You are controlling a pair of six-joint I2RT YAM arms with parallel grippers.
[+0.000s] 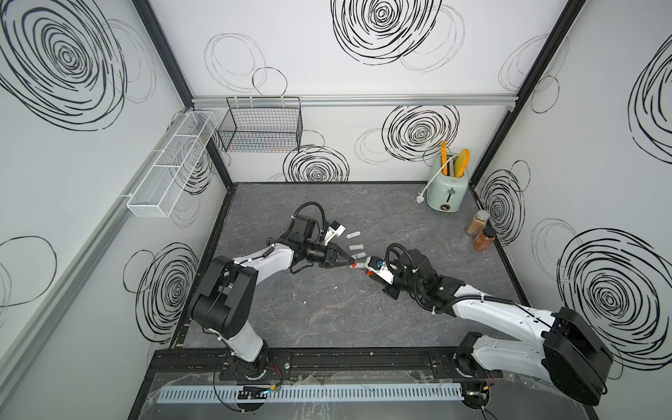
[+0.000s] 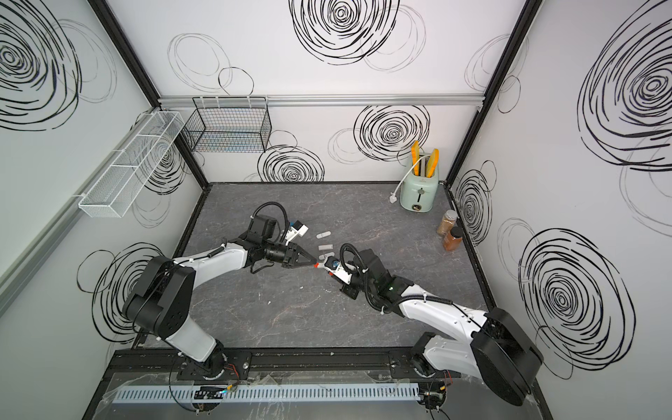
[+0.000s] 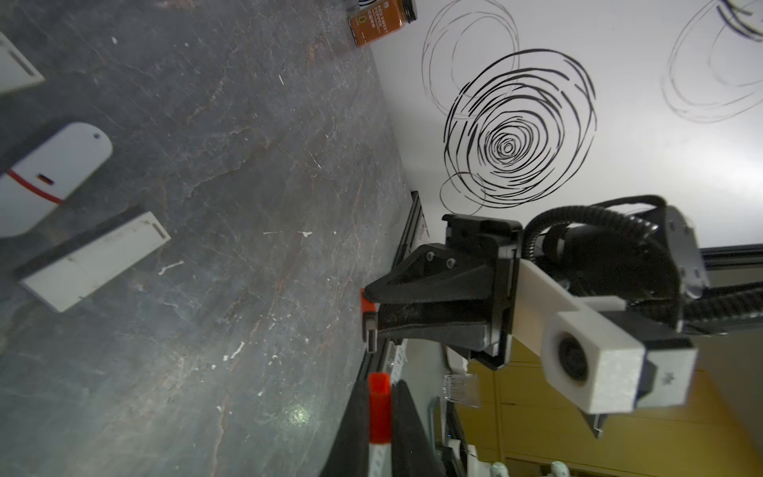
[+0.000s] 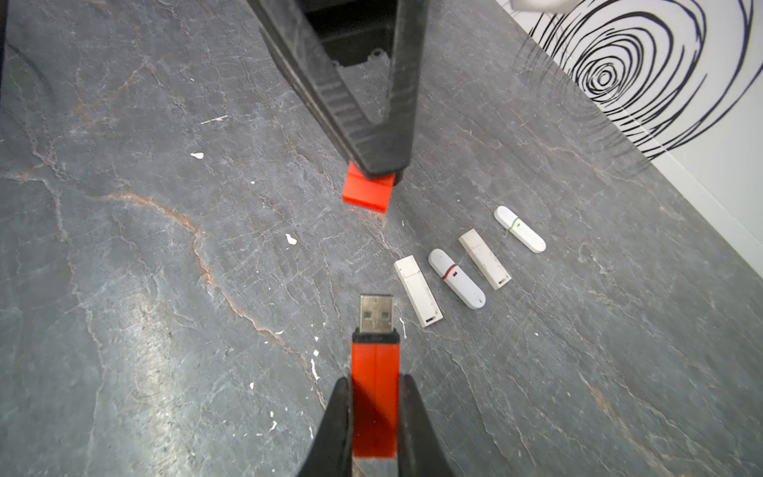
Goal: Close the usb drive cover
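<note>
My right gripper is shut on the red USB drive, its metal plug pointing out past the fingertips. My left gripper is shut on a small red cap, which also shows between its fingers in the left wrist view. In the right wrist view the cap hangs above and beyond the plug, apart from it in the picture. In both top views the two grippers face each other closely over the table.
Several white USB drives lie just beyond the grippers. A mint toaster stands at the back right, with two jars along the right edge. The front middle of the table is mostly clear.
</note>
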